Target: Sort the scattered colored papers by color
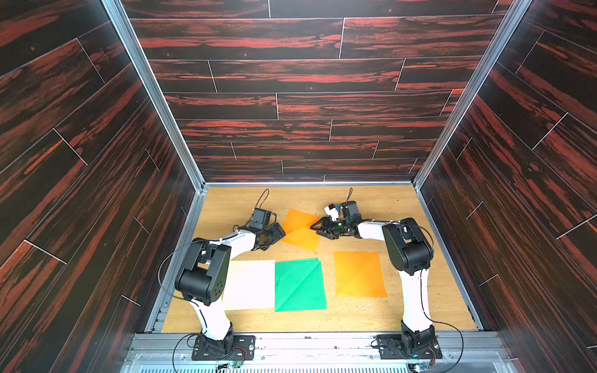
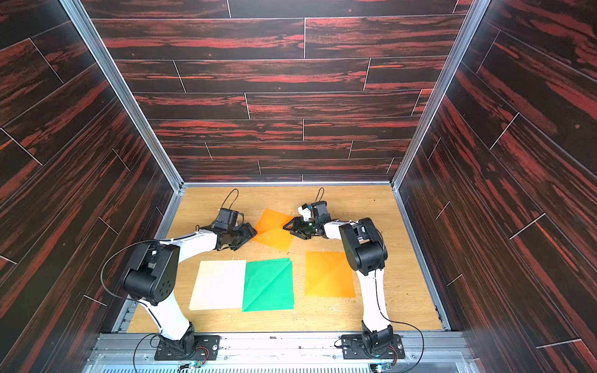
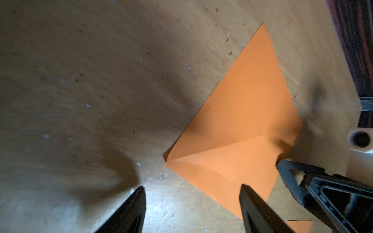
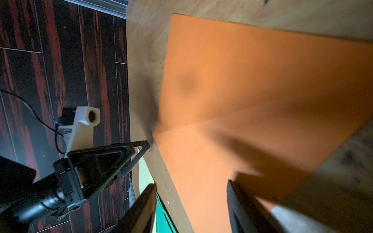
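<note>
An orange paper (image 1: 298, 227) with a crease lies at the back middle, turned at an angle, between the two grippers. My left gripper hangs open at its left side, nothing held. My right gripper is at the sheet's right edge, fingers apart, one finger low over the paper. At the front, a white paper (image 1: 248, 284), a green paper stack (image 1: 300, 284) and another orange paper (image 1: 359, 273) lie in a row.
The wooden table (image 2: 385, 205) is bare at the back corners. Dark patterned walls enclose it on the back and both sides.
</note>
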